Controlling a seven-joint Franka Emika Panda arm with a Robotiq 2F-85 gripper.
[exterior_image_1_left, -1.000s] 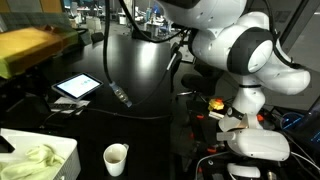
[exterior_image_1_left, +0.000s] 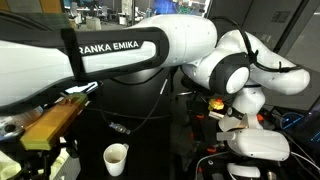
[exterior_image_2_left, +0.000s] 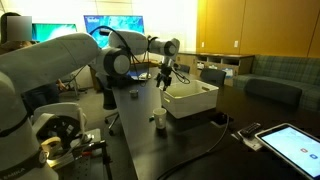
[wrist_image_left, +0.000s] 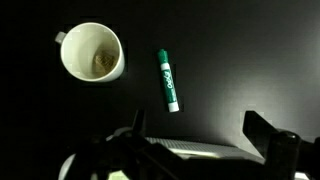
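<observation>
In the wrist view my open gripper has its two dark fingers far apart, with nothing held between them. Ahead of the fingers a green-and-white marker (wrist_image_left: 168, 82) lies on the dark table. A white mug (wrist_image_left: 92, 52) stands to the marker's left, some brown at its bottom; the same mug (exterior_image_1_left: 115, 158) appears low in exterior view 1. Under the fingers runs the edge of a white box (wrist_image_left: 200, 149). Exterior view 2 shows the gripper (exterior_image_2_left: 166, 76) at the far side of that box (exterior_image_2_left: 196, 101), with the mug in front.
A tablet (exterior_image_2_left: 288, 146) lies at the right of the table in exterior view 2. Between it and the mug, a dark cable (exterior_image_2_left: 205, 150) crosses the tabletop. Bare table surrounds the marker on its right.
My arm has come down in exterior view 1, from high at upper left to low over the white box. It now covers most of the box and the tablet. The mug has stayed put.
</observation>
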